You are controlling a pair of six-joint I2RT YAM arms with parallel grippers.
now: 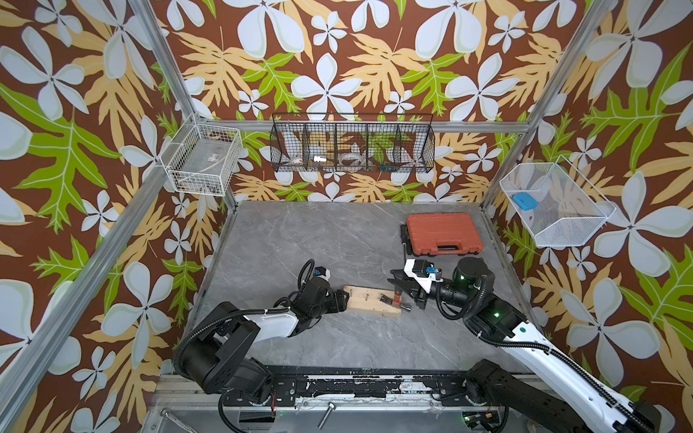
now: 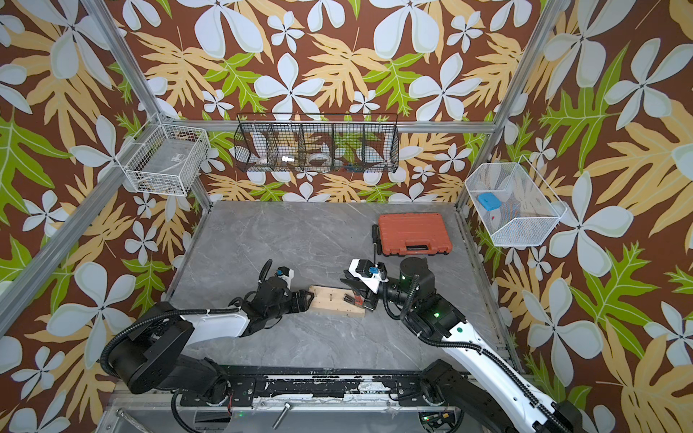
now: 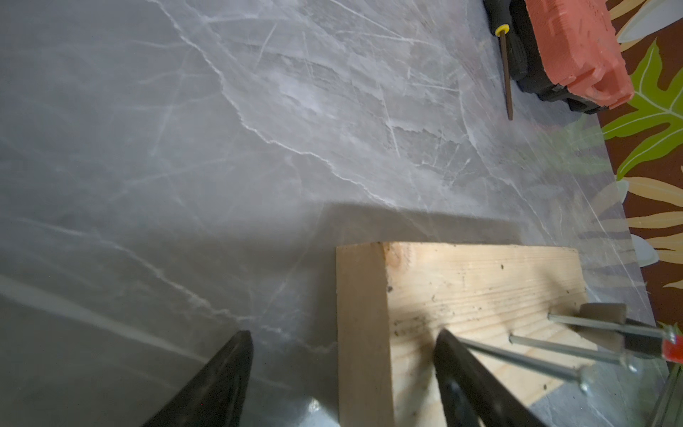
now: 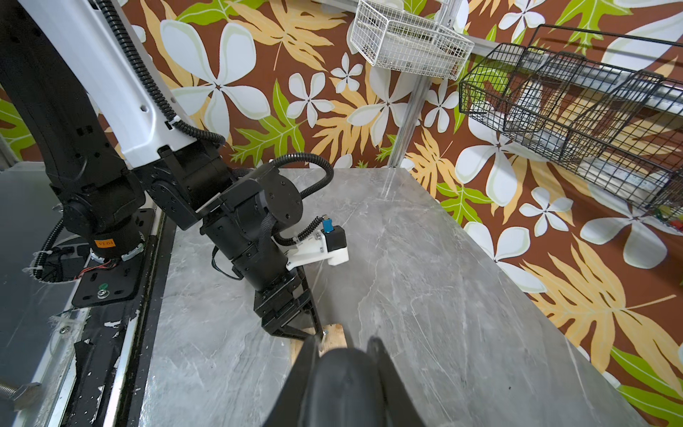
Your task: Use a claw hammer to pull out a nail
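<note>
A pale wooden block lies on the grey table; three nails stand out of its face in the left wrist view, the nearest nail closest to my fingers. My left gripper is part open at the block's left end, one finger over the nailed face and the other over the table, apart from the wood. The claw hammer's head rests at the block's right part, by the farther nails. My right gripper is shut on the hammer's dark handle. Whether the claw grips a nail cannot be made out.
A red case sits at the table's back right, a screwdriver beside it. Wire baskets hang along the back and on both sides. Back left of the table is clear.
</note>
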